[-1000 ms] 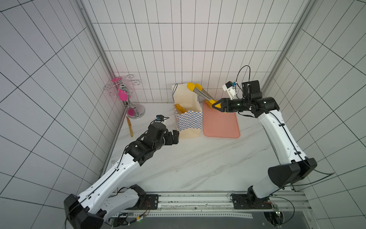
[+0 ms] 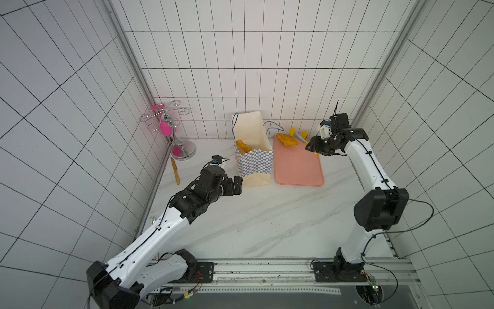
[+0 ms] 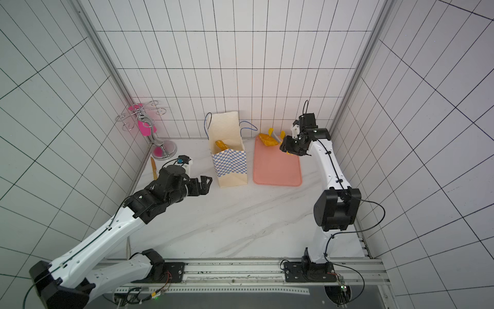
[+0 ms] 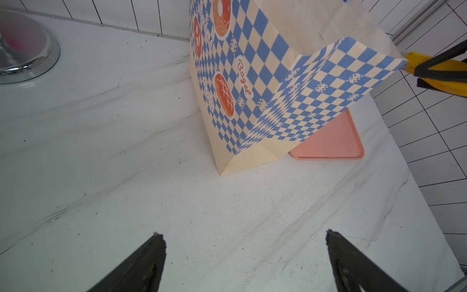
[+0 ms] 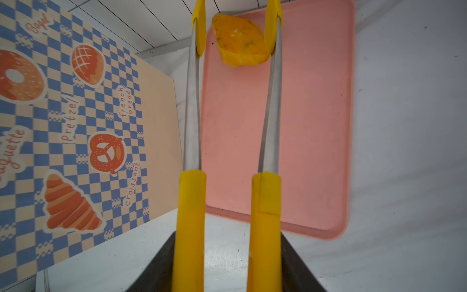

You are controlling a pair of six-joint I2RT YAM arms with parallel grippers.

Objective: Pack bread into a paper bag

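Observation:
A checked paper bag [image 2: 252, 164] stands upright, its top open, with a piece of bread [image 3: 220, 145] inside. Another golden bread [image 5: 238, 39] lies at the back of the pink tray [image 5: 277, 121], right of the bag. My right gripper has yellow-tipped tongs held open over that bread, one tip on either side of it in the right wrist view. My left gripper is open and empty, low to the left front of the bag.
A chrome stand [image 2: 182, 150] is at the back left, with a knife [image 2: 175, 170] nearby on the counter. Tiled walls enclose the back and sides. The front middle of the counter is clear.
My right arm has moved the tongs from above the bag to the bread on the tray, tongs now lower. The left arm and bag have not moved.

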